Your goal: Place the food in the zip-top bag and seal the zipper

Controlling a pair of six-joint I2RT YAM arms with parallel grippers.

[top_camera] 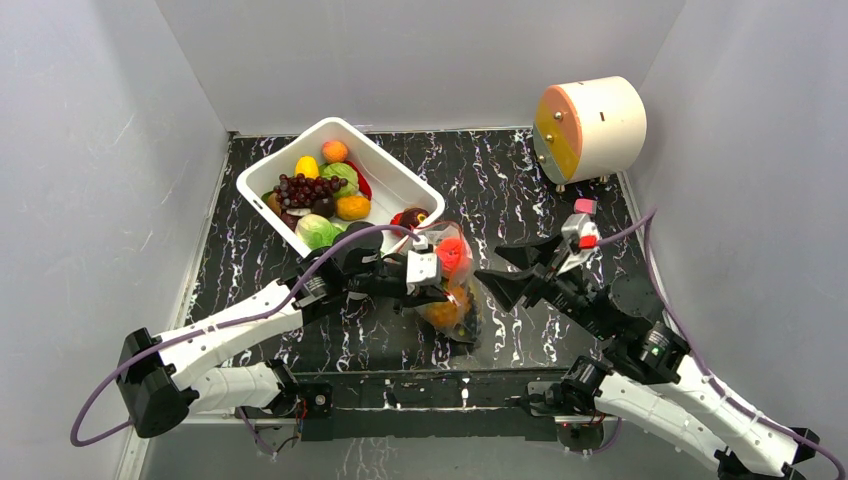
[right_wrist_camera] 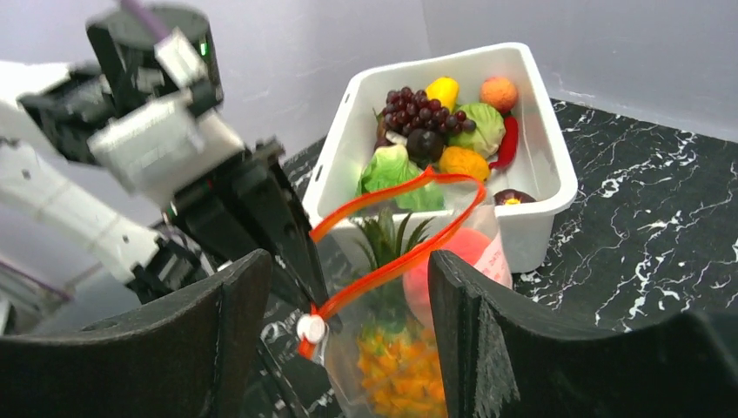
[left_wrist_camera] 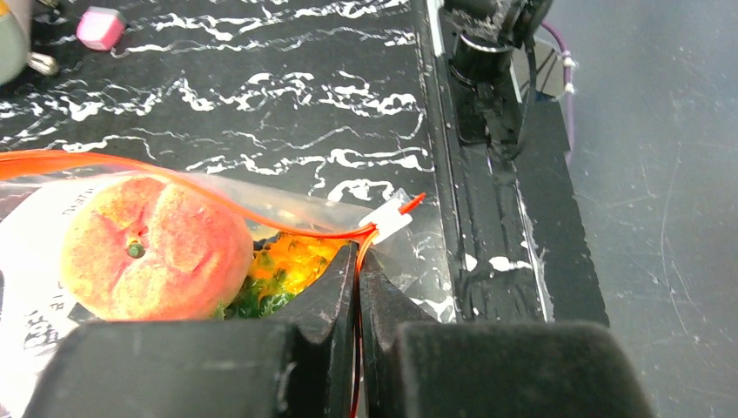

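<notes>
The clear zip top bag stands on the counter with its orange-edged mouth gaping. Inside are a round pinkish fruit and a pineapple, its orange body low down and its green leaves near the mouth. My left gripper is shut, pinching the orange zip strip at one end of the mouth. Beside those fingertips sits a white zip piece. To the right of the bag, my right gripper has its fingers spread, with clear space between it and the plastic.
Behind the bag, a white bin holds grapes, cabbage, an eggplant and several other foods. At the back right stands a white drum-shaped box, with a small pink block in front. Marbled counter between bin and box is bare.
</notes>
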